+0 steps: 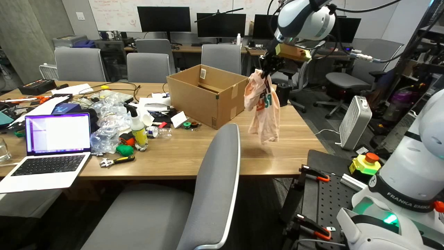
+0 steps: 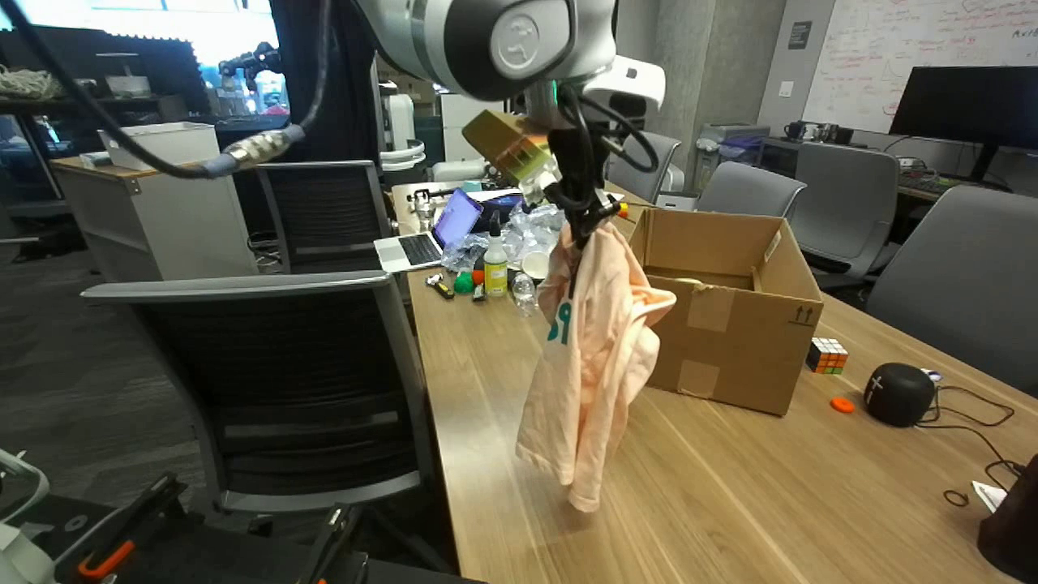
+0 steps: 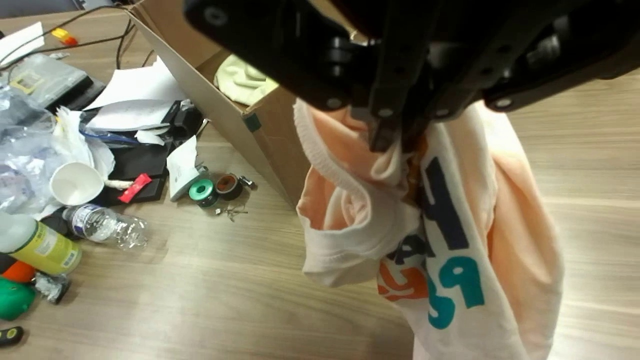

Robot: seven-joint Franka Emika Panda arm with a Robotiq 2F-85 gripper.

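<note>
A peach-coloured cloth garment (image 2: pixel 603 360) with dark, orange and teal lettering hangs in folds above the table, its lower end free. My gripper is shut on its upper part; the fabric hides much of the fingertips. In exterior view 1 the garment (image 1: pixel 266 108) hangs just right of an open cardboard box (image 1: pixel 195 98), with the gripper (image 1: pixel 264 73) higher than the box's near rim. The wrist view shows a pale yellow-green cloth (image 3: pixel 243 81) inside the box.
Left of the box lies clutter: plastic wrap (image 1: pixel 110 121), a spray bottle (image 1: pixel 138 129), a water bottle (image 3: pixel 105 225) and a laptop (image 1: pixel 56 146). A puzzle cube (image 2: pixel 827 355) and black speaker (image 2: pixel 897 394) stand on its other side. The table's near right part is clear.
</note>
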